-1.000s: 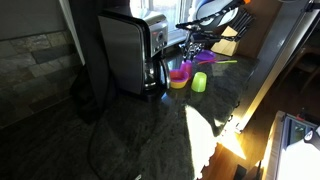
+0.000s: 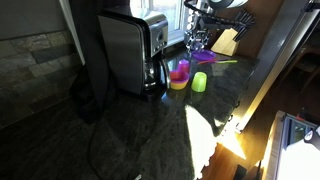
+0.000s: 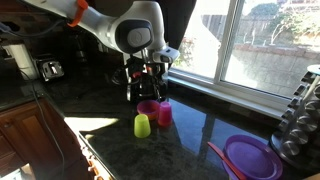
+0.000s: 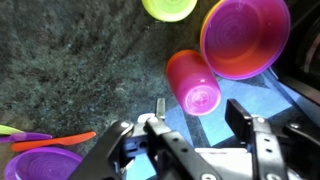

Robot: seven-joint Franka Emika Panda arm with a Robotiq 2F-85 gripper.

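Observation:
A pink cup (image 4: 190, 75) stands bottom-up on the dark counter; exterior view 2 shows this pink cup (image 3: 165, 115) too. Beside it lies a pink bowl (image 4: 245, 40) with its inside facing up, and a lime-green cup (image 4: 170, 8) is at the top edge of the wrist view. In exterior view 1 the green cup (image 2: 199, 82) is in front of the others. My gripper is open above the pink cup, its fingers apart and nothing held between them. From the side, my gripper (image 3: 147, 84) appears over the bowl and cup, near the window.
A purple plate (image 3: 262, 160) with a red utensil on it lies to the right, by a spice rack (image 3: 300, 120). A coffee machine (image 2: 136, 55) stands next to the cups. The counter's near stretch is bare.
My gripper has risen slightly, showing more of the pink cup below. The cups, bowl and plate stay in place.

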